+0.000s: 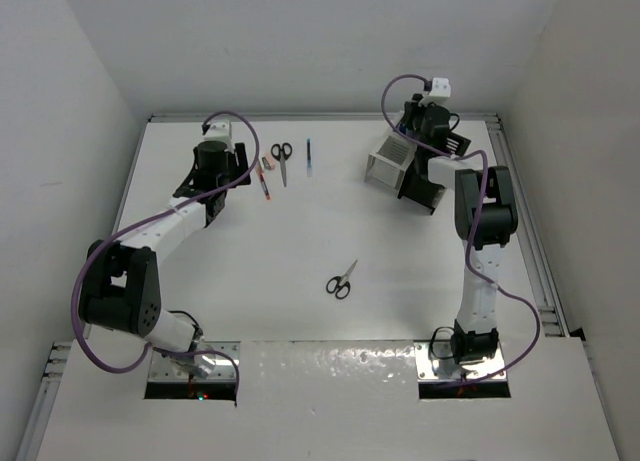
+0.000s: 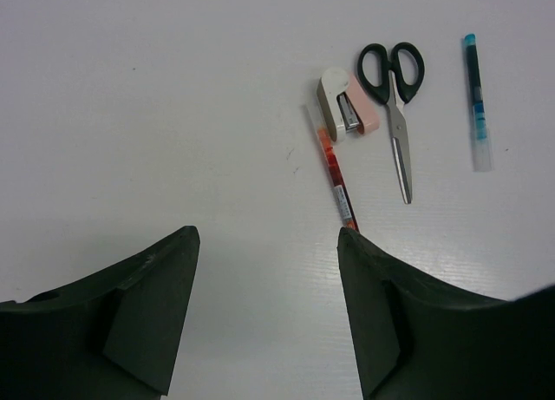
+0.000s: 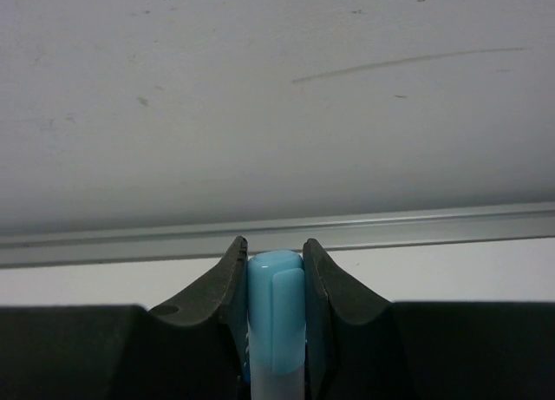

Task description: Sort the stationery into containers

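Observation:
My right gripper is shut on a light blue capped pen (image 3: 276,318), over the containers (image 1: 385,169) at the back right. My left gripper is open above the table at the left, with nothing between its fingers. Beyond it lie an orange-red pen (image 2: 340,192), a pink-and-white stapler (image 2: 334,101), black-handled scissors (image 2: 399,131) and a blue pen (image 2: 477,96). A second pair of scissors (image 1: 340,283) lies at the front middle.
The middle of the table (image 1: 280,241) is clear. A metal rail (image 3: 130,245) and pale wall (image 3: 260,114) stand behind the right gripper. The right arm hides part of the containers.

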